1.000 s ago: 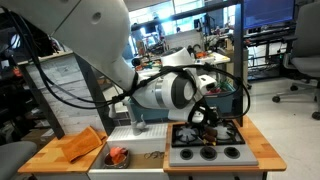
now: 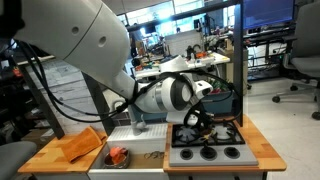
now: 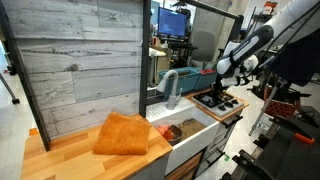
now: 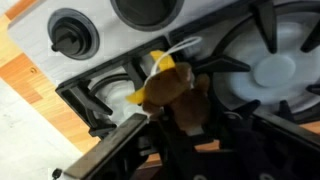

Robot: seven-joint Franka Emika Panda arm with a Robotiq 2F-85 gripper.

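Note:
A small brown plush-like thing (image 4: 180,98) with yellow parts and a white loop of string lies over the black grates of the stove in the wrist view. My gripper is right at it, its dark fingers showing blurred along the bottom of that view. Whether they press on the brown thing is hard to make out. The first exterior view has the gripper (image 2: 206,128) low over the silver cooktop (image 2: 182,155), with a brown patch near its tip. The second exterior view shows the arm (image 3: 222,57) small and far off above the stove.
Stove knobs (image 4: 73,34) line the cooktop's front. Left of the stove, a sink holds a metal bowl (image 2: 116,157), beside a faucet (image 2: 136,117). An orange cloth (image 3: 122,134) lies on the wooden counter. Shelves and a dark post (image 2: 238,50) rise behind.
The arm has shifted slightly left and lower over the cooktop in the first exterior view. The sink, bowl and orange cloth look unmoved.

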